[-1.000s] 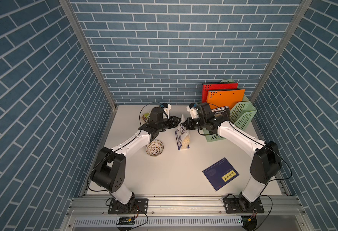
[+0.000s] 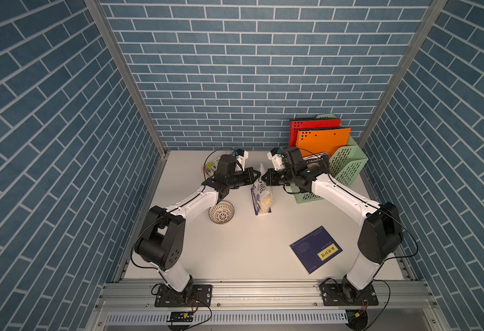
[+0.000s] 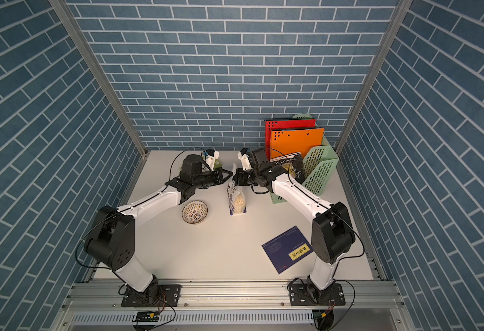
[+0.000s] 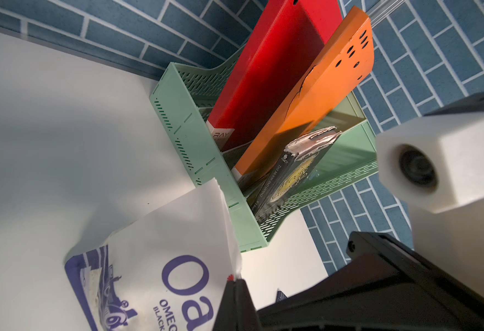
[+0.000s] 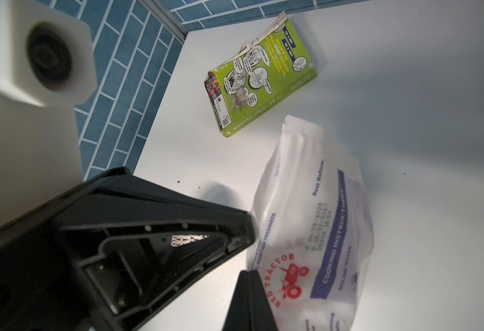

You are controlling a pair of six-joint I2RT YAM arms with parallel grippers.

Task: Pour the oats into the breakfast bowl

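A white and blue oats bag (image 2: 262, 198) stands upright at the table's middle, oats showing low in it; printing fills much of both wrist views. The patterned breakfast bowl (image 2: 221, 211) sits to its front left. My left gripper (image 2: 254, 176) is shut at the bag's upper left, its tips touching or very near the plastic; nothing clearly shows between them. My right gripper (image 2: 266, 177) is shut at the opposite side of the bag's upper part; whether any plastic is pinched in its tips I cannot tell.
A green rack (image 2: 346, 168) with red and orange folders and a book stands at the back right. A green book (image 5: 261, 77) lies at the back left, a navy book (image 2: 313, 245) at the front right. The front middle of the table is clear.
My left gripper and arm have moved slightly right, toward the bag. The right arm, bag and bowl look unchanged.
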